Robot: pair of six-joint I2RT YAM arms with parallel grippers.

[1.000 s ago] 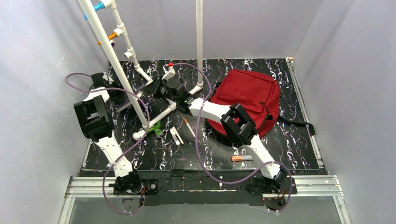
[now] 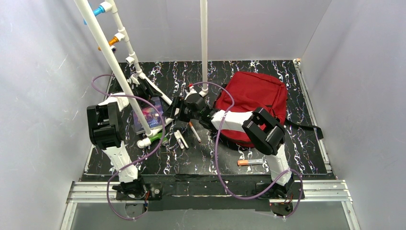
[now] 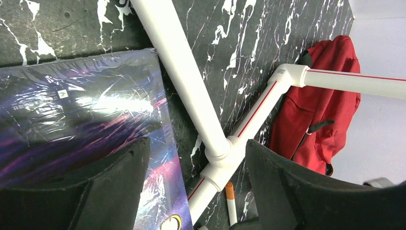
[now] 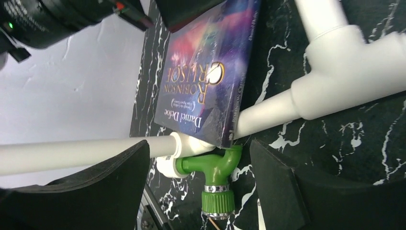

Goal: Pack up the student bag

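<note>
A shrink-wrapped Robinson Crusoe book (image 2: 148,114) (image 3: 81,115) (image 4: 196,81) lies at the left inside the white pipe frame, its edge against a pipe. My left gripper (image 2: 143,91) is above it, fingers apart, nothing visible between them. My right gripper (image 2: 177,109) stands open just right of the book and frame, with nothing between its fingers. The red bag (image 2: 251,96) (image 3: 316,115) lies at the right, partly under my right arm.
White pipes (image 2: 205,43) (image 4: 349,72) surround the book, with a green fitting (image 4: 215,177) at the front. Orange-capped markers (image 2: 194,132) and white items (image 2: 181,140) lie centre front; another orange item (image 2: 250,162) lies front right.
My right gripper has moved down and rightward away from the book, uncovering it. The left arm has shifted right, and the book now lies lower in the frame, flatter to view.
</note>
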